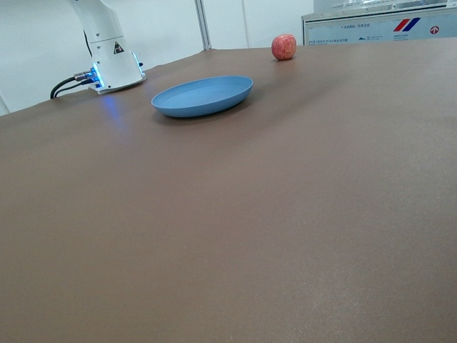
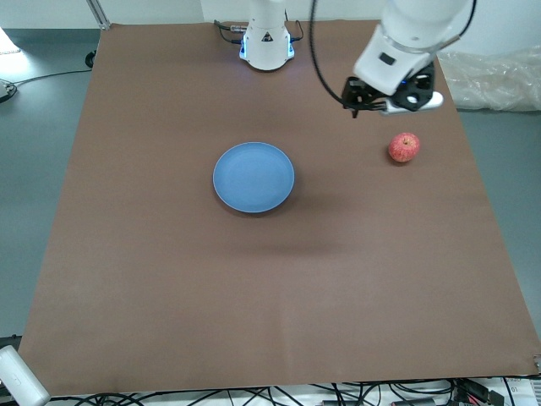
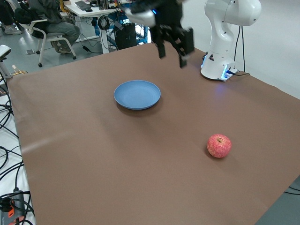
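Observation:
A red apple point(image 2: 403, 146) sits on the brown table at the right, also visible in the top view point(image 1: 283, 47) and right view point(image 3: 219, 145). A blue plate point(image 2: 254, 176) lies empty near the middle point(image 1: 202, 96) point(image 3: 137, 94). My black gripper point(image 3: 172, 57) hangs in the air above the table's back part, above and behind the apple in the left view. In the right view its two fingers point down, apart, with nothing seen between them.
The brown table point(image 2: 279, 296) is otherwise clear. A white robot base point(image 2: 267, 42) stands at the back edge. Cables run along the near edge in the left view, outside the tabletop.

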